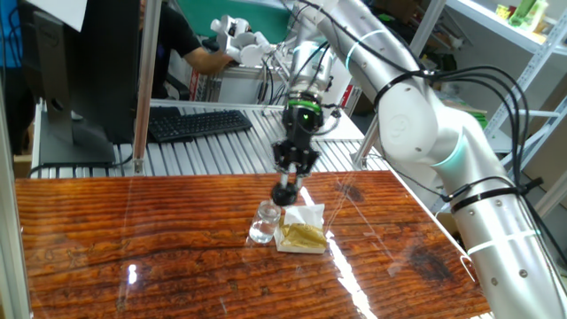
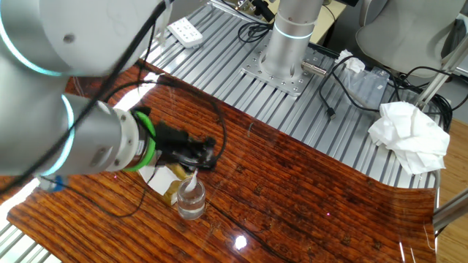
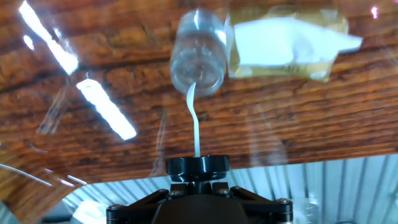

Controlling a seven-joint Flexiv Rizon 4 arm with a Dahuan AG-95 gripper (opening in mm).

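Observation:
My gripper is shut on a round black lid (image 3: 198, 167), with a thin white curved stem (image 3: 195, 127) sticking out from its far side. Beyond it stands a small clear glass jar (image 3: 199, 53) with clear liquid (image 2: 191, 212) in it. The stem's tip overlaps the jar's end in the wrist view; whether it is inside the mouth, I cannot tell. In exterior view 1 the lid hangs above and slightly right of the jar (image 1: 264, 223), tilted. My fingertips are blurred there.
Right beside the jar lies an open tissue pack (image 1: 302, 235) in gold and white, a tissue poking out. Much of the glossy wooden table (image 1: 133, 230) is bare. Crumpled white paper (image 2: 409, 137) lies on the metal slats at the far side.

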